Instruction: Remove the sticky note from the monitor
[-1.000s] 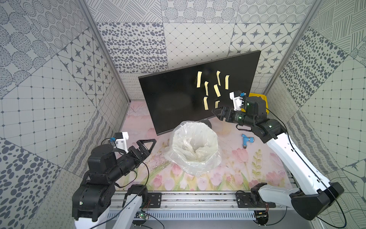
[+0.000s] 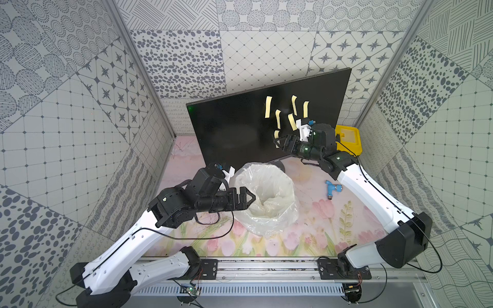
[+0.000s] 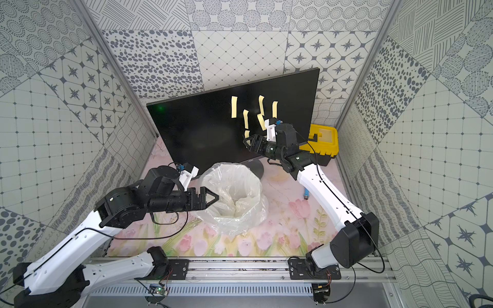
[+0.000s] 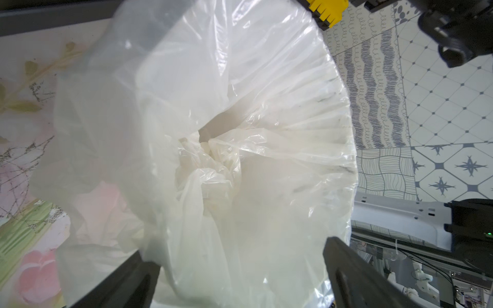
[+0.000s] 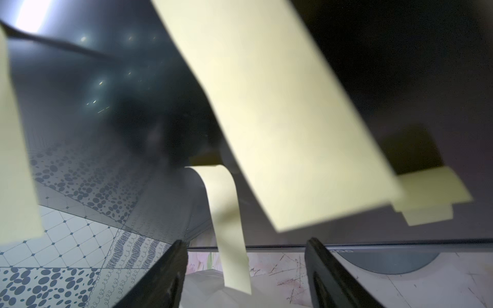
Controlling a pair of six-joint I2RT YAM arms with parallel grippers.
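Note:
Several pale yellow sticky notes hang on the black monitor. My right gripper is in front of the screen's lower part, by the lowest visible note, which it partly covers. In the right wrist view, one curled note hangs with its lower end seen in the gap between the parted fingers; I cannot tell whether they reach it. A larger, nearer note crosses the upper middle. My left gripper is open and empty above the left side of the clear bag.
The bag stands open on the flowered table, in front of the monitor. A blue tool lies at the right, and a yellow case sits behind the right arm. Some table is clear at front right.
My left gripper has swung right, from beside the bag to above its left side. My right gripper has moved left and slightly up, now covering part of a low note.

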